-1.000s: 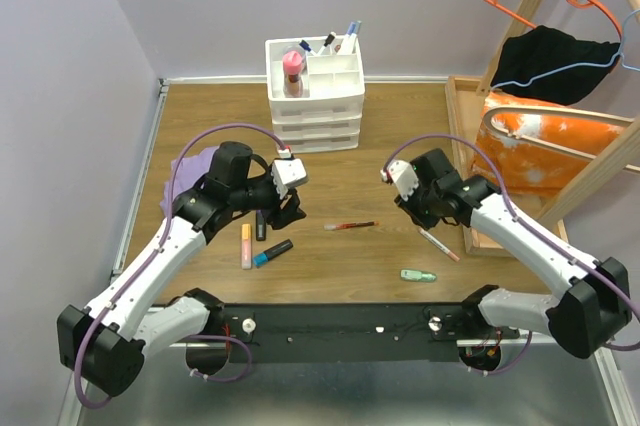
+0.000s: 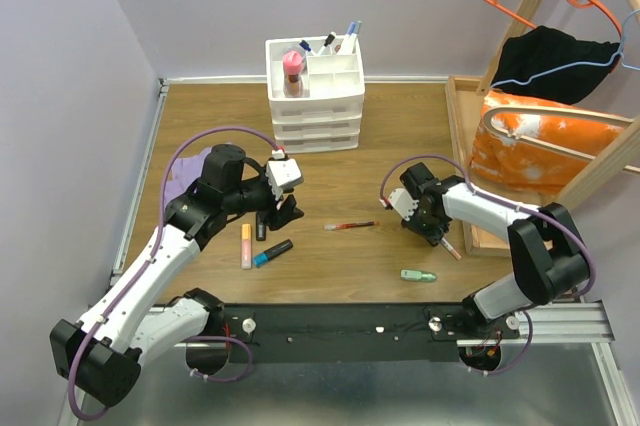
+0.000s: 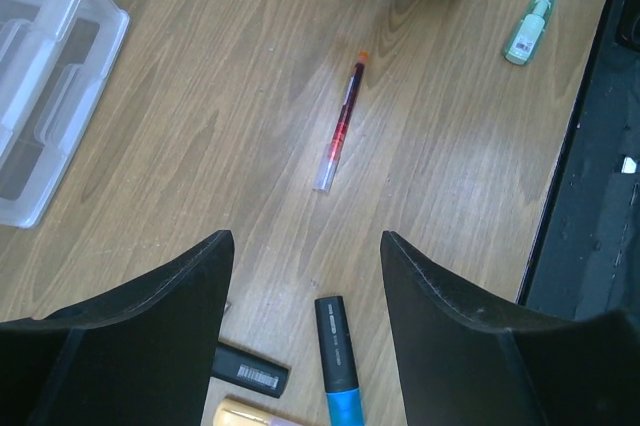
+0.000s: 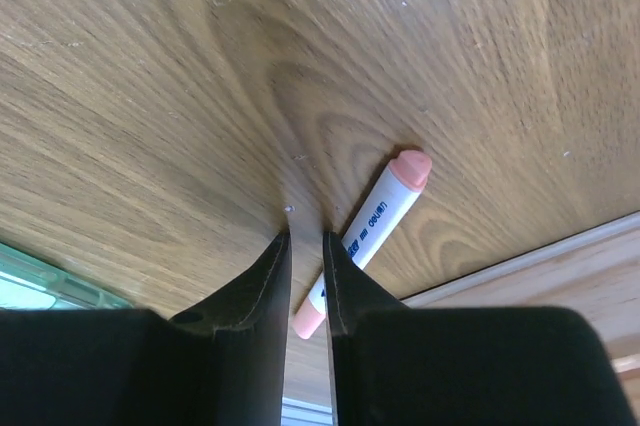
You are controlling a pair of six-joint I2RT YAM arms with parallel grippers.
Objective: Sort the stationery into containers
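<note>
My right gripper is low over the table, its fingers a narrow gap apart, beside a white marker with pink ends [image 4: 390, 208]. My left gripper hangs open above the left side, nothing between its fingers. Below it lie a black-and-blue marker [image 3: 335, 346], a black item [image 3: 245, 366] and an orange stick [image 2: 246, 246]. A red pen [image 2: 350, 226] lies mid-table, a green bottle [image 2: 418, 275] near the front. The white organiser [image 2: 316, 111] at the back holds several pens and a pink-topped bottle.
A wooden rack [image 2: 461, 131] with hangers, black cloth and an orange bag occupies the right side. Purple cloth [image 2: 183, 174] lies at the left, partly behind the left arm. Bare table [image 2: 390, 116] shows between organiser and rack.
My right gripper has moved down toward the front, beside the pink-ended marker, with its arm shifting left. The left arm has moved slightly; the loose items appear unmoved.
</note>
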